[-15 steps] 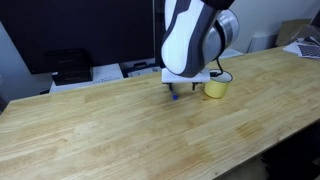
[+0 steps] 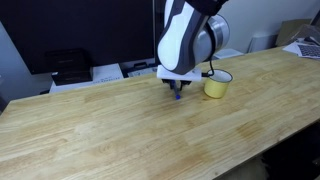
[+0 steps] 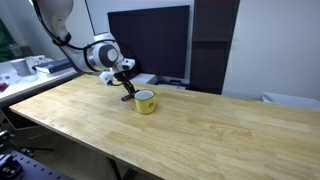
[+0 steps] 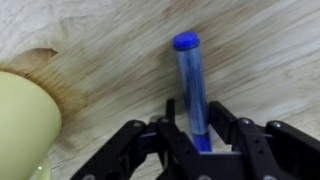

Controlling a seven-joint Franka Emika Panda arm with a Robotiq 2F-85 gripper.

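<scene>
A marker with a blue cap (image 4: 186,41) and a bluish barrel (image 4: 192,80) lies on the wooden table. In the wrist view it runs between the dark fingers of my gripper. The fingers stand close on either side, partly open, with a narrow gap showing left of the barrel. From the first exterior view, my gripper (image 2: 177,86) is down at table height over the marker (image 2: 178,95), hiding most of it. A pale yellow mug (image 2: 217,84) stands upright just right of the gripper there, and on the left in the wrist view.
The mug (image 3: 145,101) is the nearest obstacle. Wide bare table (image 2: 90,125) extends to the left and front in the first exterior view. Dark panels (image 3: 185,45) stand behind the table.
Over the last second the arm has shifted slightly left. The fingers look closer together than about a second ago. The mug has not moved.
</scene>
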